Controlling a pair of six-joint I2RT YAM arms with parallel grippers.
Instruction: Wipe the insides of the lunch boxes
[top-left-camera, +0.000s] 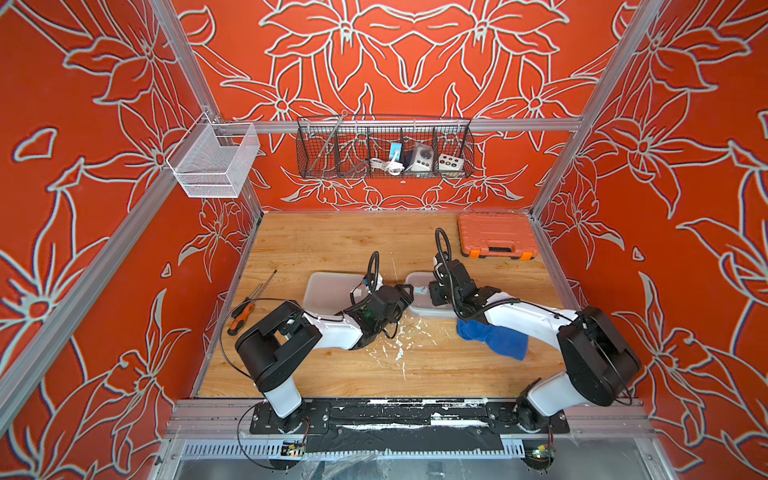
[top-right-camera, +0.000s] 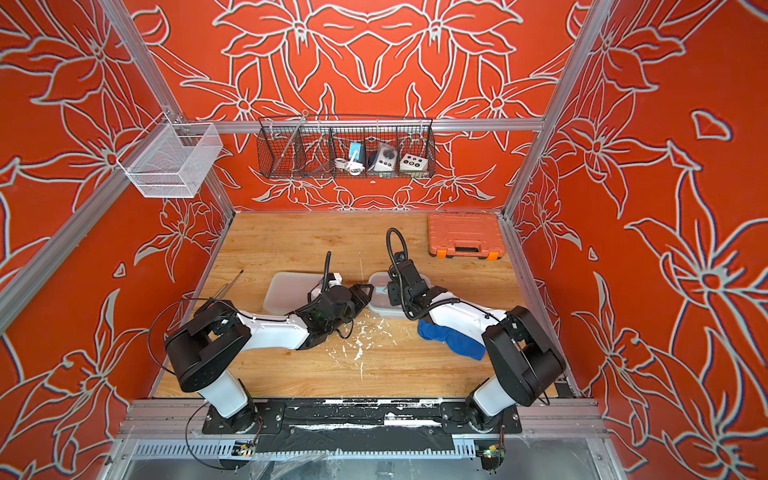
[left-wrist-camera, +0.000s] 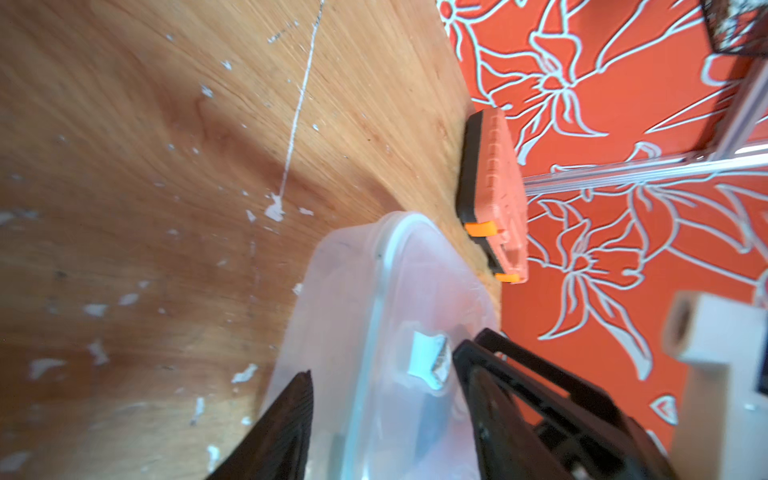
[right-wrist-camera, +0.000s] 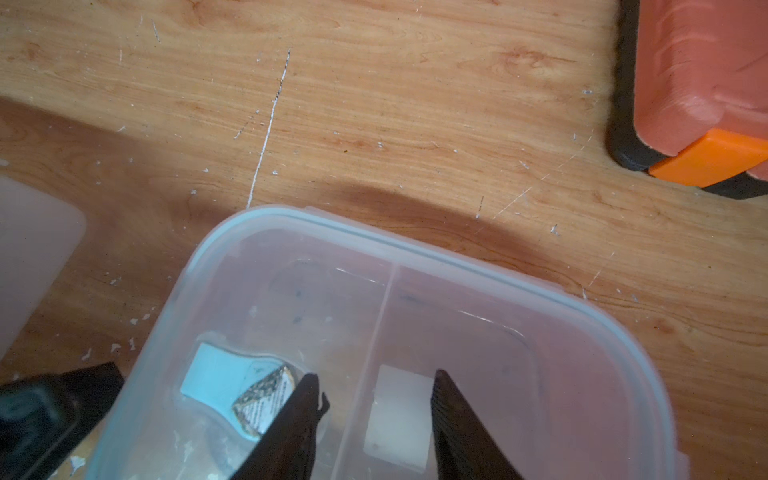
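A translucent lunch box with a thin divider stands in the middle of the table. My left gripper is open at its left wall, which passes between the spread fingers without both touching it. Above the box's interior is my right gripper. Its fingers stand part way apart, and a whitish square piece shows between them; whether they grip it cannot be made out. A pale blue piece with a grey patch lies in the left compartment. To the left sits a second pale box, partly behind the left arm.
A blue cloth lies by the right forearm. An orange case is at the back right, a screwdriver at far left. White flecks mark the table in front of the boxes. The back left of the table is clear.
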